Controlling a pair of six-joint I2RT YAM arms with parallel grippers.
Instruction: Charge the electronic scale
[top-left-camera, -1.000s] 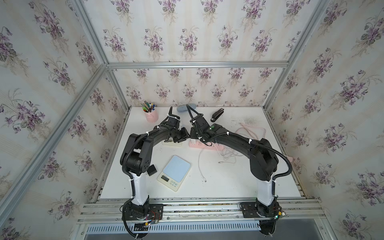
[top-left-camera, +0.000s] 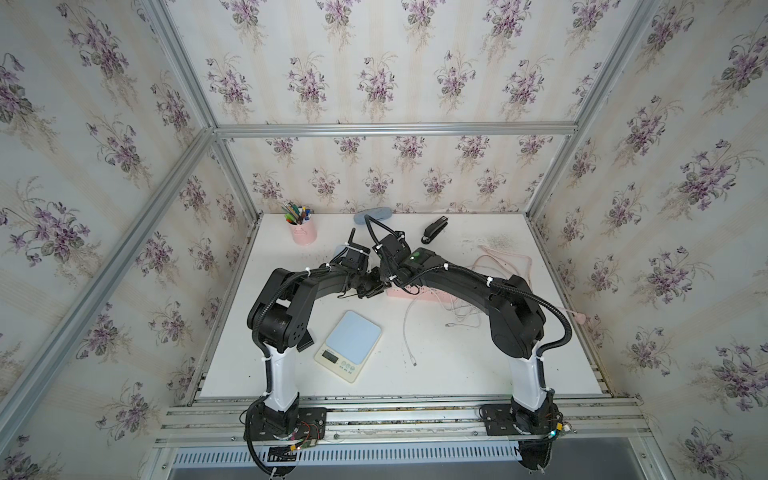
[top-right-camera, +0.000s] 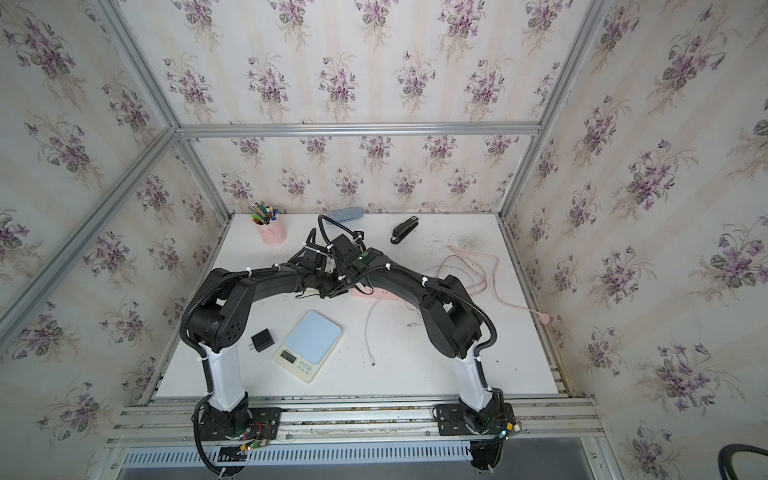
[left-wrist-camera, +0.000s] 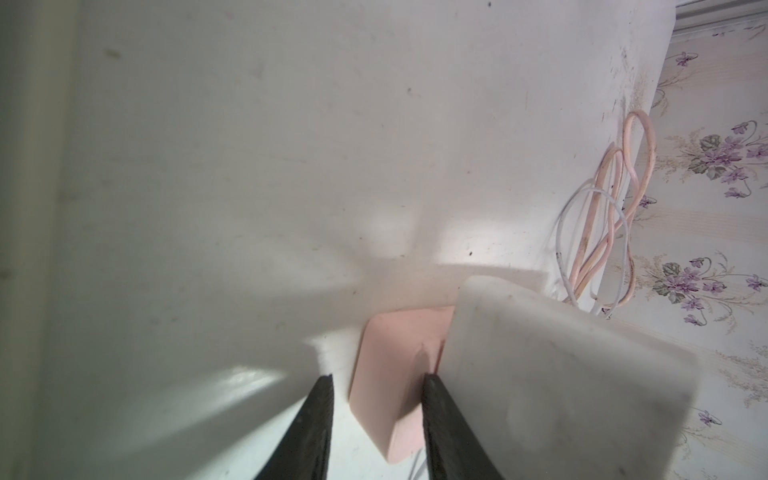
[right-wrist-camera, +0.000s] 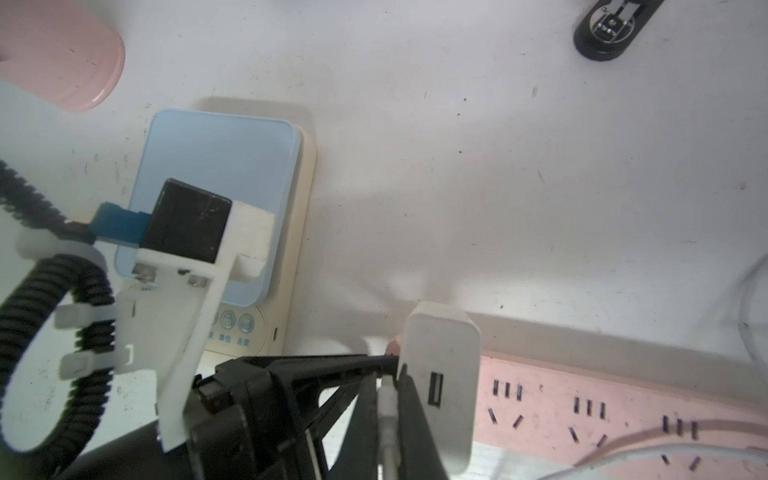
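A white charger block (right-wrist-camera: 446, 388) with a slot in its face stands at the end of the pink power strip (right-wrist-camera: 552, 408). My left gripper is part open at that end; its right finger overlaps the white block in the left wrist view, and the strip's pink end shows beyond the gap. My right gripper is shut beside the block; a narrow pale strip shows between its fingers, too unclear to name. One blue-topped scale (top-left-camera: 353, 337) lies in front; another scale (right-wrist-camera: 216, 180) lies beyond, partly behind the left arm. Both grippers are crowded together in the top views.
Pale cables (top-right-camera: 369, 340) lie around the strip. A black adapter (top-right-camera: 262, 340) sits beside the front scale. Pink pen cup (top-left-camera: 303, 232), grey-blue case (top-left-camera: 373, 215) and black stapler (top-left-camera: 434, 229) line the back. The front right table is clear.
My left gripper has moved right toward the right gripper. The power strip and its trailing cable have slid slightly to the right. The right arm has moved slightly left; the front scale has stayed put.
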